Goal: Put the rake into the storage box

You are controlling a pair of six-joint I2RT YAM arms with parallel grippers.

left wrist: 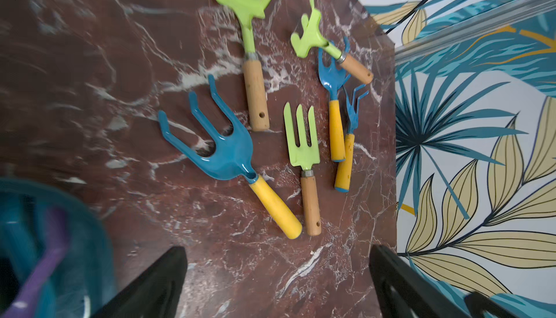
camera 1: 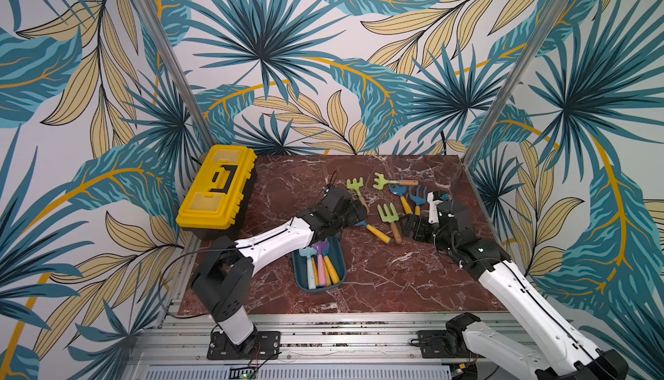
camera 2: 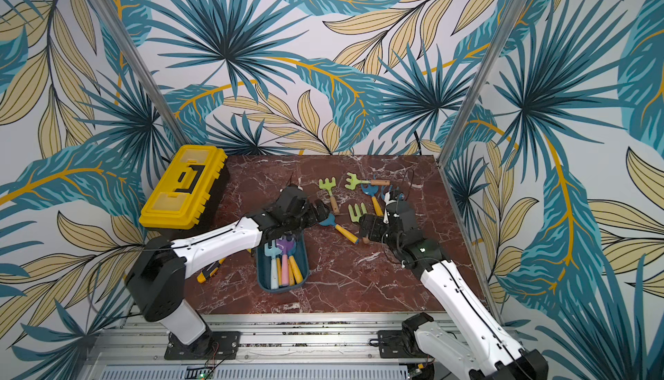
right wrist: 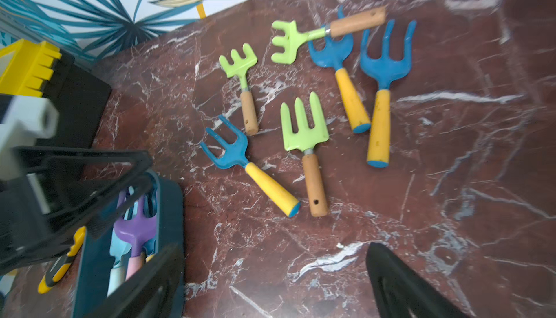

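The blue storage box (right wrist: pixel 170 213) stands on the table with several rakes inside, among them a purple one (right wrist: pixel 136 229). My left gripper (camera 1: pixel 359 214) is open near a blue rake with a yellow handle (right wrist: pixel 272 187), with nothing between its fingers. In the left wrist view that rake lies beyond the fingers (left wrist: pixel 156 286). My right gripper (camera 1: pixel 409 226) is open and empty, close to a green rake with a wooden handle (right wrist: pixel 314 185). The left arm hides the far end of the box in both top views.
Two more green rakes (left wrist: pixel 254 80) (right wrist: pixel 347 24) and two blue ones (right wrist: pixel 347 95) (right wrist: pixel 380 109) lie toward the back right. A yellow-lidded toolbox (camera 1: pixel 218 186) stands at the left. The table's front right is clear.
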